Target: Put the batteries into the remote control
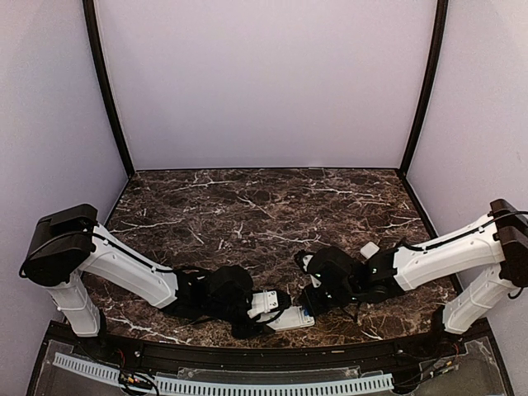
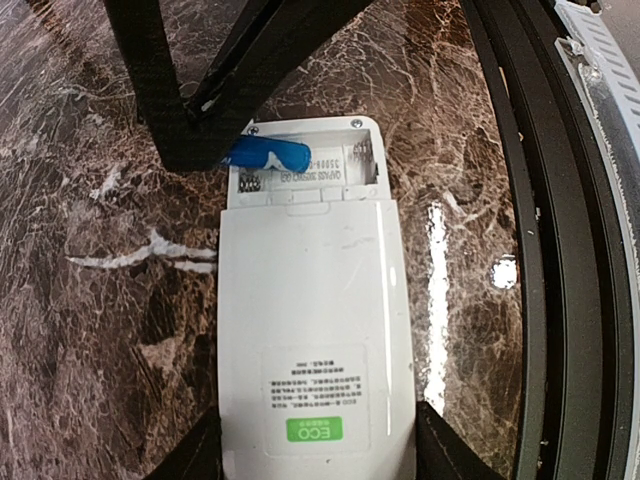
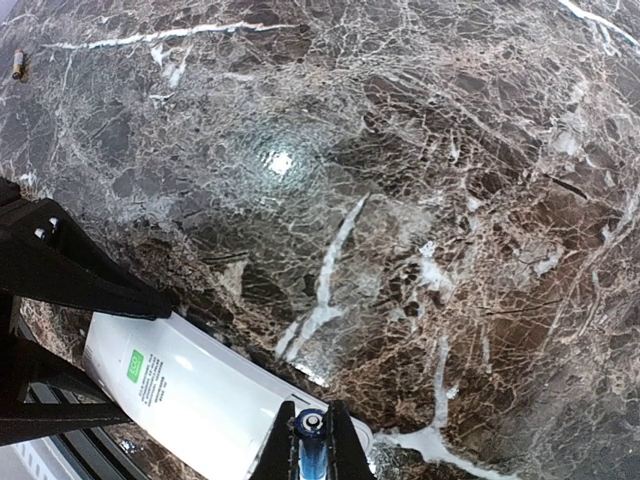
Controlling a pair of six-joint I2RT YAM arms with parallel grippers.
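The white remote point(image 2: 314, 310) lies near the table's front edge, its battery compartment point(image 2: 330, 165) uncovered at the end toward my right gripper. My left gripper point(image 1: 268, 326) is shut on the remote's other end, as the left wrist view shows. A blue battery is at the compartment, partly hidden by my right gripper, whose fingertips surround it in the right wrist view; whether they grip it or are slightly apart I cannot tell.
A small battery point(image 3: 18, 65) lies apart on the marble table. A small white object point(image 1: 370, 250) sits behind the right arm. The back of the table point(image 1: 260, 202) is clear; the front edge is close beside the remote.
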